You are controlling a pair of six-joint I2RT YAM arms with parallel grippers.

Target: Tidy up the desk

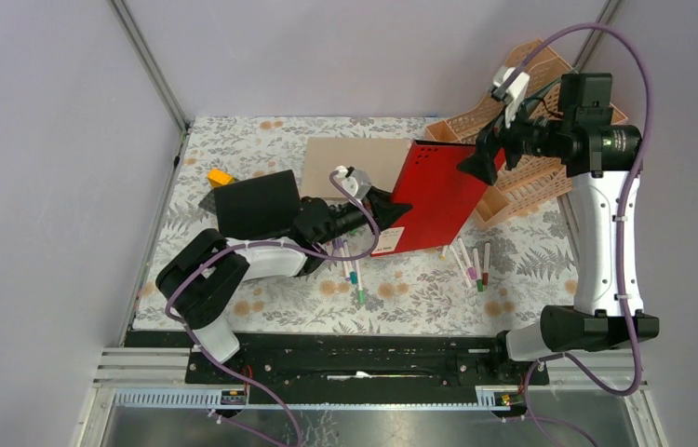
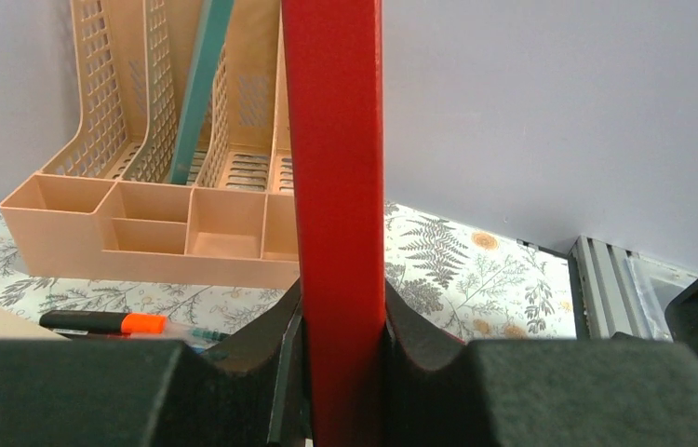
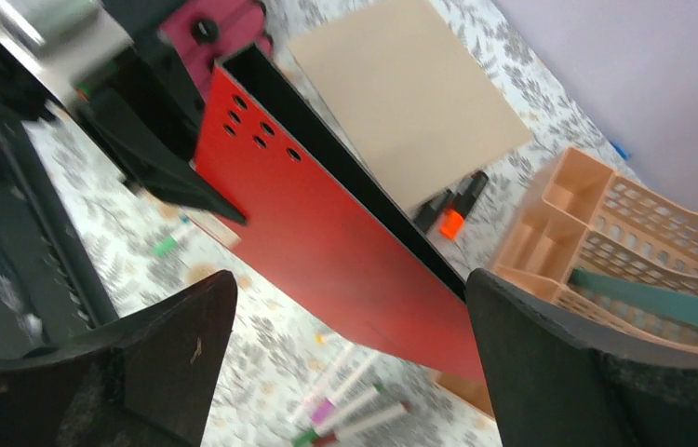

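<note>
A red folder (image 1: 435,191) stands tilted over the desk, with my left gripper (image 1: 394,209) shut on it; in the left wrist view its red spine (image 2: 336,149) rises between the fingers. My right gripper is open over the folder's upper right edge, its right finger close by that edge; whether they touch I cannot tell. At the back right stands a peach rack (image 2: 145,265) with compartments and a teal board (image 2: 194,88) in it. Several markers (image 1: 476,265) lie loose on the desk.
A beige board (image 1: 345,154) lies at the back middle, a black sheet (image 1: 252,200) at left beside a yellow object (image 1: 220,177). Dark markers (image 2: 85,321) lie near the rack. The desk's back left and front strip are mostly clear.
</note>
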